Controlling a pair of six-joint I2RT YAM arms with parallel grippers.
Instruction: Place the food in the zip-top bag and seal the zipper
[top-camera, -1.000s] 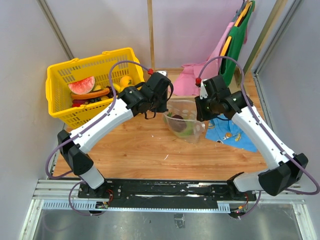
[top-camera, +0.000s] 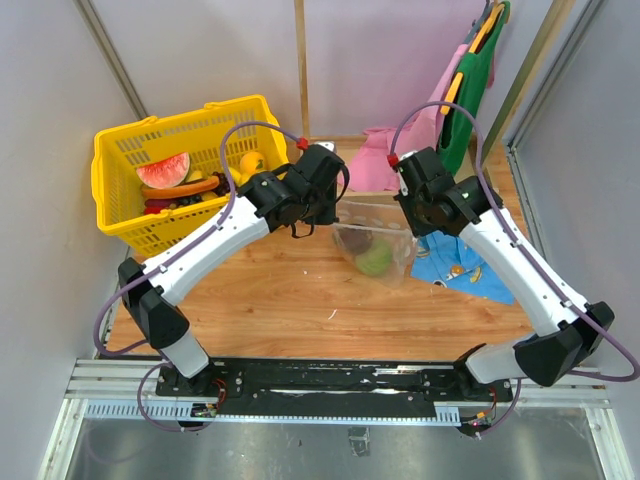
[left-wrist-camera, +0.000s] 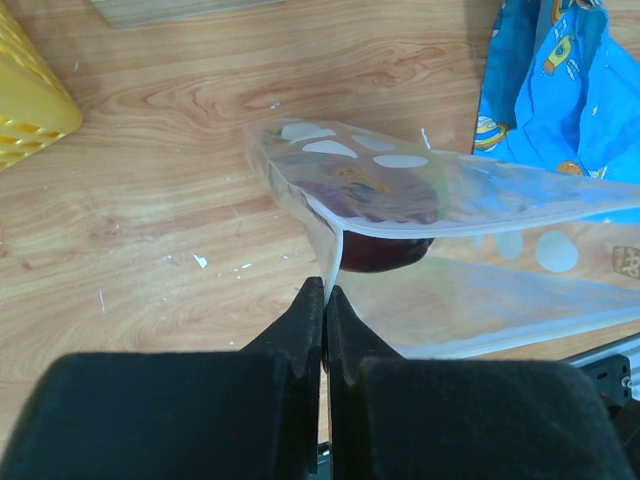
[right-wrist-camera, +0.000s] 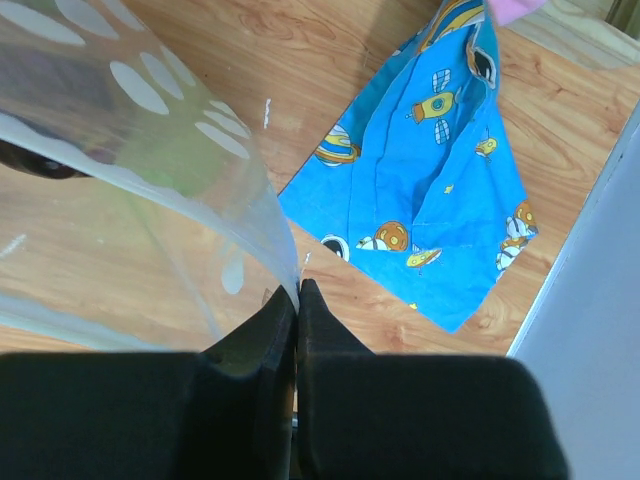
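The translucent zip bag (top-camera: 385, 240) hangs between my grippers, holding a dark purple item (left-wrist-camera: 385, 250) and a green round item (top-camera: 375, 258), seen through the plastic. My left gripper is shut on the bag's left edge. In the right wrist view my right gripper is shut on the bag's other edge. The bag's mouth shows as two parted edges in the left wrist view.
A yellow basket (top-camera: 120, 190) of food stands at the left. Blue patterned cloth (right-wrist-camera: 400, 200) lies right of the bag. Pink and green garments hang at the back right. The table front (top-camera: 250, 320) is clear.
My right gripper has shifted slightly, and the bag's opening has changed shape. The left arm is almost still.
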